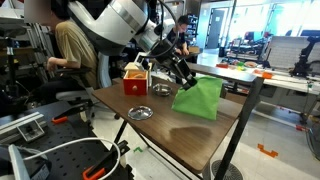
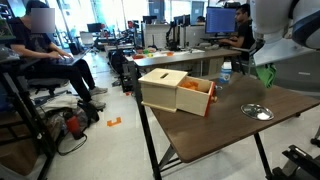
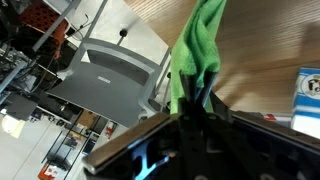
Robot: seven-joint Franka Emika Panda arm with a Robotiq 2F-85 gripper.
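Observation:
A green cloth [image 1: 198, 97] hangs spread out over the far right part of the brown table [image 1: 181, 134], its upper left corner at my gripper [image 1: 189, 83]. In the wrist view the cloth [image 3: 198, 49] runs up from between the fingers, with the gripper shut on it. Exterior view 2 shows only a small green piece of the cloth [image 2: 266, 74] below the arm. Whether its lower edge touches the tabletop is hard to tell.
A wooden box [image 2: 180, 91] with orange-red contents stands on the table. Near the front edge lies a silver plate [image 1: 141, 113]; a metal bowl [image 1: 163, 89] and a bottle [image 2: 225, 73] are farther back. The table's middle is bare.

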